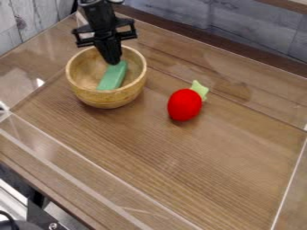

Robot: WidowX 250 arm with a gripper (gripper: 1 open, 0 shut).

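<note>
My gripper (pixel 100 38), black, is above the back rim of a round tan bowl (pixel 84 90) at the upper left; its fingers look close together, with nothing visible held. A green oblong item (pixel 111 77) lies inside the bowl.
A red oval object (pixel 185 105) lies right of the bowl, with a small pale green piece (pixel 199 89) just behind it. The wooden table (pixel 180 171) is clear in the front and at the right.
</note>
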